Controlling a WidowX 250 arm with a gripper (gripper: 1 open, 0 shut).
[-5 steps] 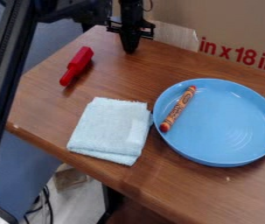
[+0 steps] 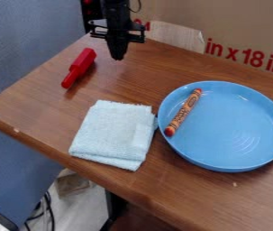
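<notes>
My gripper point(image 2: 117, 45) is a dark shape at the top, over the back of the wooden table, above and right of a red cylindrical object point(image 2: 79, 67); whether its fingers are open or shut is unclear. A light blue cloth point(image 2: 111, 134) lies folded near the front left. A blue plate point(image 2: 235, 131) on the right holds an orange crayon-like stick point(image 2: 182, 112) on its left side.
A cardboard box point(image 2: 241, 27) with red lettering stands behind the table point(image 2: 54, 117). Past the table's left edge are blue material and some cables on the floor. The middle back of the table is clear.
The gripper has shifted slightly left, away from its earlier place. The dark arm that ran down the left side of the view is no longer seen there.
</notes>
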